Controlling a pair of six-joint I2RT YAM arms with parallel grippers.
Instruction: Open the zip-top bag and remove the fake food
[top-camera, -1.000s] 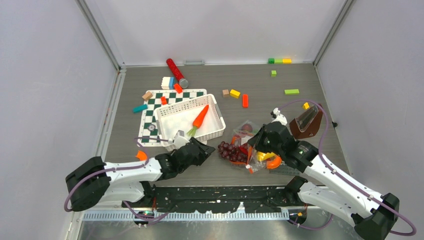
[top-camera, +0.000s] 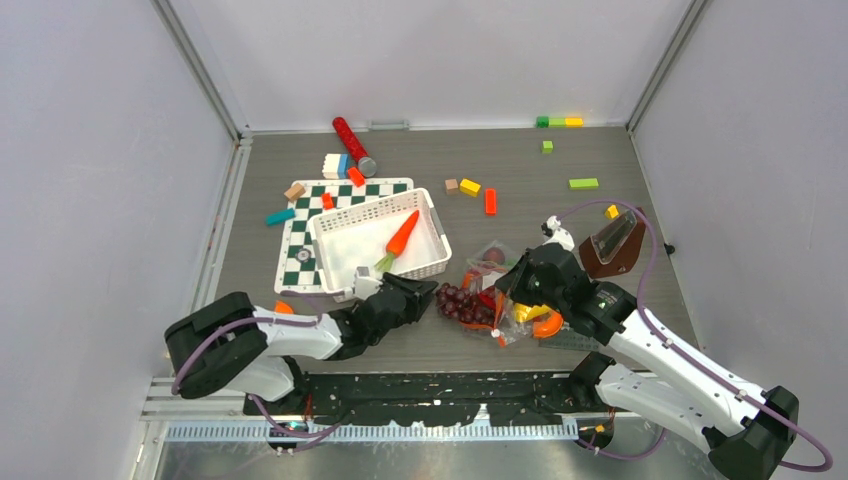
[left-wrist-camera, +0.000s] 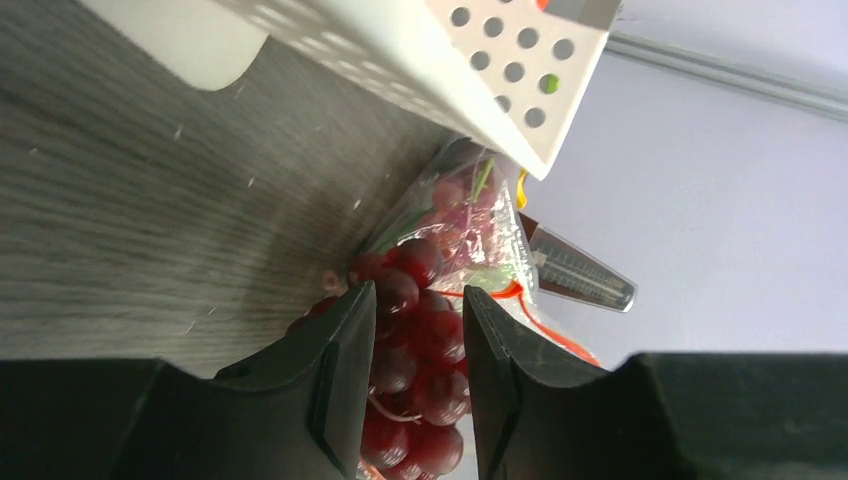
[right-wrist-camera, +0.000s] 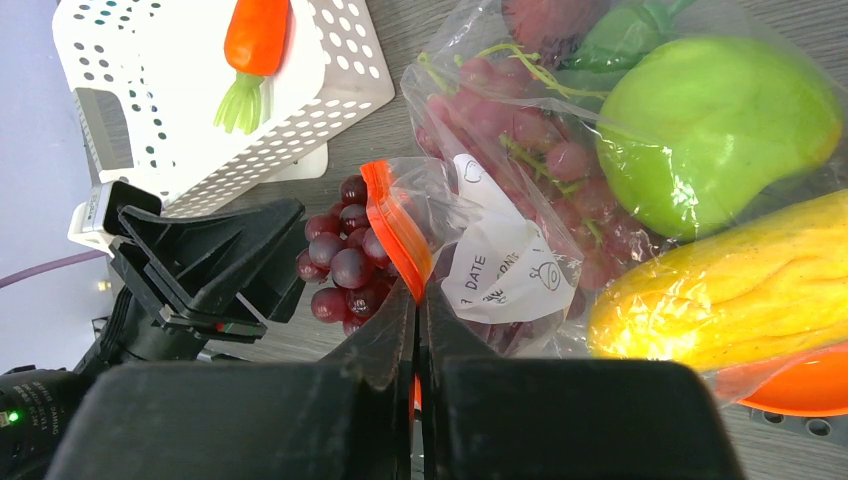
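Observation:
The clear zip bag (right-wrist-camera: 560, 215) lies on the table with grapes, a green fruit (right-wrist-camera: 720, 140) and a yellow piece (right-wrist-camera: 730, 285) inside. My right gripper is shut on the orange-edged rim of the bag's mouth. Dark red grapes (top-camera: 462, 303) stick out of the mouth on its left side. Against that bunch stands my left gripper, its fingers apart and the grapes (left-wrist-camera: 415, 350) showing in the gap; whether the pads touch them I cannot tell. A toy carrot (top-camera: 403, 234) rests in the white basket (top-camera: 437, 250).
The basket stands just behind and left of the grapes, over a checkered board (top-camera: 297, 270). Several loose blocks and a red tube (top-camera: 350, 138) lie toward the back. A brown box (top-camera: 614, 247) is at the right, while the middle back is mostly clear.
The right arm and the bag look unmoved.

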